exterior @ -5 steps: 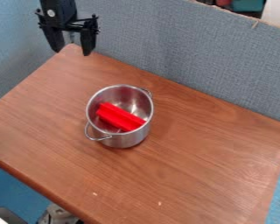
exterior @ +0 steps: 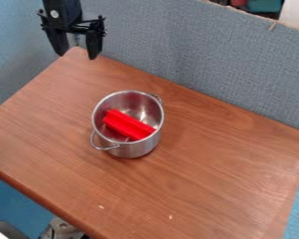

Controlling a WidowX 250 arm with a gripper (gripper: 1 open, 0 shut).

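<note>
A steel pot (exterior: 145, 146) with side handles stands upright on the wooden table, near the middle of the camera view. A red bar-shaped object (exterior: 127, 124) lies inside it, tilted diagonally. The black gripper (exterior: 75, 49) hangs at the top left, above and behind the pot at the table's far corner, open, with nothing visible between its fingers.
Grey padded walls (exterior: 215, 65) border the table at the back and left. The wooden tabletop (exterior: 227, 177) is clear around the pot. A strip of blue tape (exterior: 295, 210) runs at the right edge.
</note>
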